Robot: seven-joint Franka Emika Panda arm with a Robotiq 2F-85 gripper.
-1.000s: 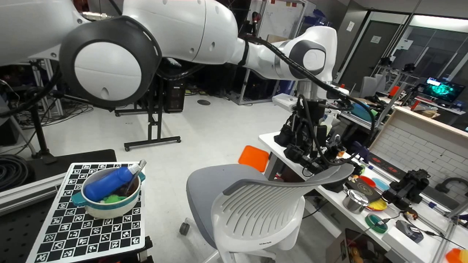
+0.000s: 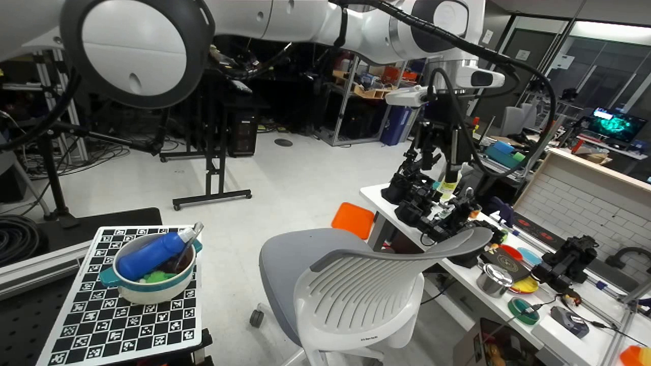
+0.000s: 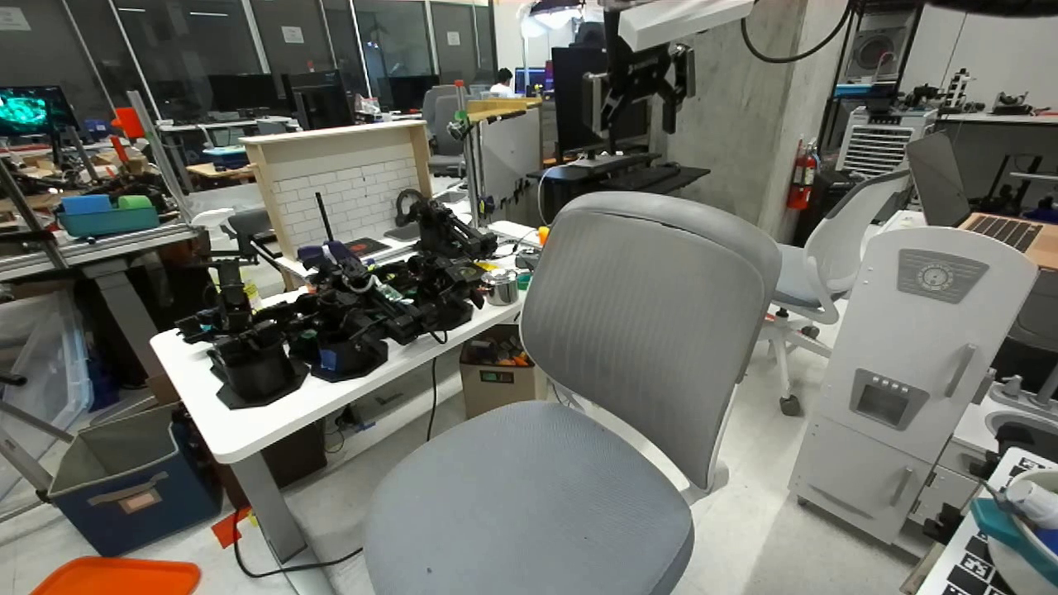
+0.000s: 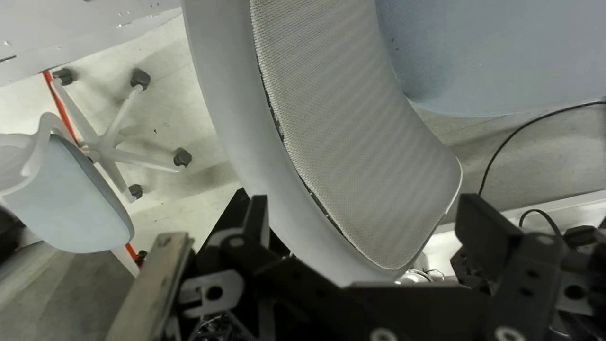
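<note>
My gripper stands open in the wrist view, its two dark fingers wide apart with nothing held between them. Beyond and below them is the backrest of a grey office chair (image 4: 352, 136), its rim crossing the gap. Exterior view 1 shows the gripper (image 2: 438, 164) hanging downward in the upper right, high over the chair (image 2: 360, 286). In exterior view 2 it (image 3: 640, 104) appears above the chair's backrest (image 3: 645, 307), clear of it.
A white pot (image 2: 152, 293) holding a blue bottle (image 2: 149, 255) sits on a checkered board (image 2: 91, 329). Black robot arms and cookware crowd the white table (image 2: 390, 207). A toy fridge (image 3: 893, 377) stands right of the chair. Open floor (image 2: 287, 183) lies left of the chair.
The arm has risen, carrying my gripper up and away from the chair's backrest. The chair, pot and table objects look unmoved.
</note>
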